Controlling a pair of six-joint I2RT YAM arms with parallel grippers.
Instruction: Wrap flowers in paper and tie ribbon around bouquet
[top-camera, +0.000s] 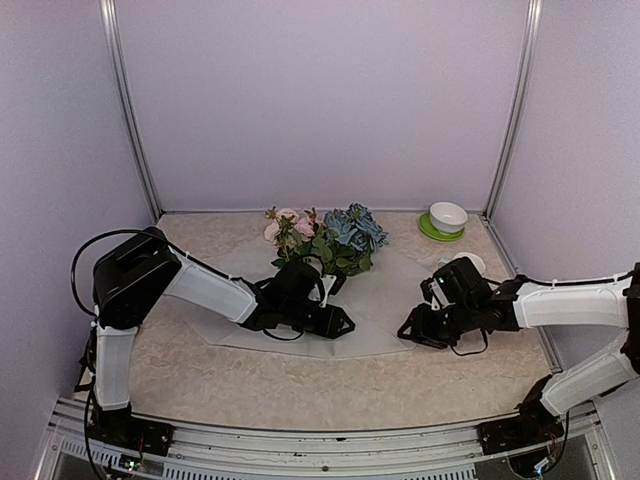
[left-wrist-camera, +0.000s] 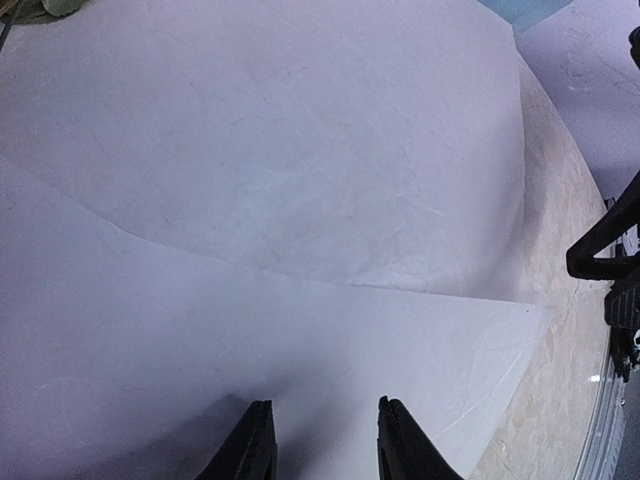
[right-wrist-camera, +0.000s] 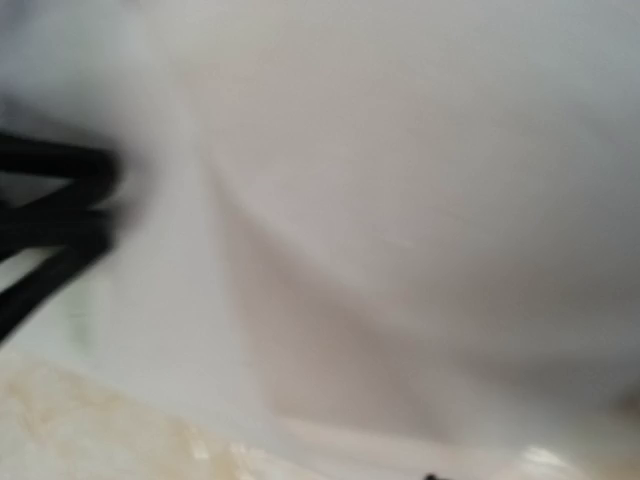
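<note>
The bouquet of pink flowers (top-camera: 286, 226) and blue flowers (top-camera: 354, 228) lies at the back of the table on a sheet of white paper (top-camera: 365, 318). Its stems are hidden behind my left arm. My left gripper (top-camera: 338, 322) is low over the paper, in front of the bouquet; in the left wrist view its fingertips (left-wrist-camera: 260, 412) stand apart with only paper beneath. To its right, by the paper's front right edge, is my right gripper (top-camera: 408, 334). The right wrist view is blurred and barely shows its own fingers, so its fingers cannot be judged.
A white bowl (top-camera: 449, 215) on a green plate (top-camera: 441, 234) stands at the back right. Another white item (top-camera: 474, 262) is partly hidden behind the right arm. Bare table (top-camera: 290, 392) runs along the front.
</note>
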